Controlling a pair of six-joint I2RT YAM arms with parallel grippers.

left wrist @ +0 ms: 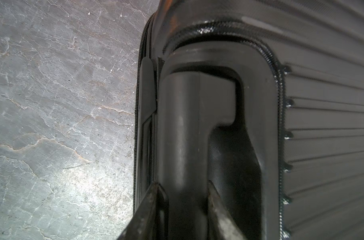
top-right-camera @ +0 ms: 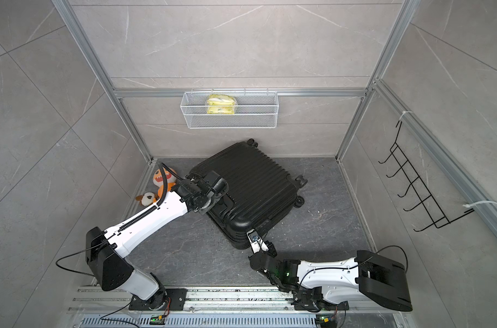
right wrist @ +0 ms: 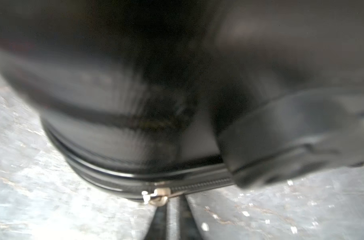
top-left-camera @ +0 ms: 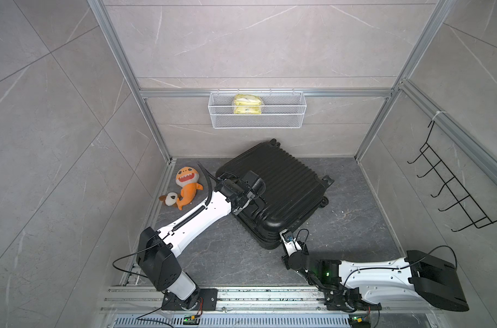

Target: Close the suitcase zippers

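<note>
A black ribbed suitcase (top-left-camera: 278,186) lies flat on the grey floor. My left gripper is shut on its side handle (left wrist: 180,132), with one finger on each side of the bar. At the suitcase's near corner is my right gripper, its fingers (right wrist: 190,224) slightly parted, with a strip of floor showing between them. A pale metal zipper slider (right wrist: 161,196) sits on the zipper track (right wrist: 202,185) just above those fingertips. Whether they touch it cannot be told in this blurred view.
A black carry handle (right wrist: 286,140) sticks out to the right of the slider. Orange plush toy (top-left-camera: 188,188) and smaller brown-and-white plush (top-left-camera: 170,199) lie by the left wall. Wire basket (top-left-camera: 256,121) and black hook rack (top-left-camera: 450,186) hang on walls. Floor right of the suitcase is clear.
</note>
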